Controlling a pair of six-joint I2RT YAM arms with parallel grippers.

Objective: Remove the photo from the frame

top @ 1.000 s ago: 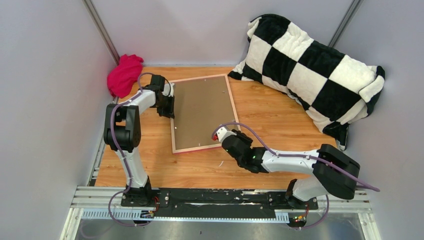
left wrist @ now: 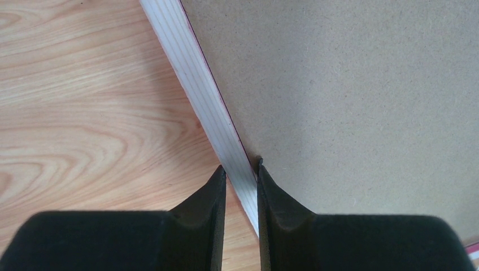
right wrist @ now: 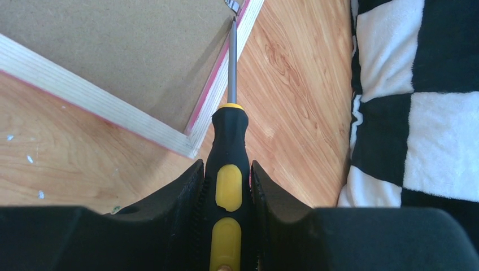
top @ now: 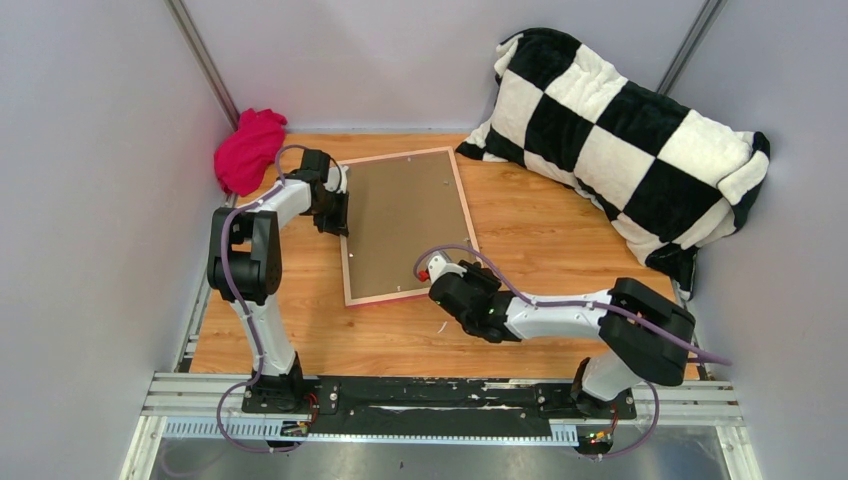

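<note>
The picture frame (top: pixel 351 280) lies back-up on the wooden table, its brown backing board (top: pixel 400 215) inside pale pink-edged rails. My left gripper is shut on the frame's left rail (left wrist: pixel 203 96). My right gripper is shut on a black-and-yellow screwdriver (right wrist: pixel 229 186); in the right wrist view its metal shaft reaches the rail near a corner, the tip beside a small metal tab (right wrist: pixel 231 5) at the board's edge. Whether tip and tab touch I cannot tell.
A checkered pillow (top: pixel 625 140) fills the back right, close to the right wrist camera's view. A red cloth (top: pixel 245 150) lies at the back left. Small white bits (right wrist: pixel 29 158) lie on the table in front of the frame, where the wood is otherwise clear.
The right arm has shifted slightly left in the top view, with its elbow drawn in. The left arm and the frame look unmoved.
</note>
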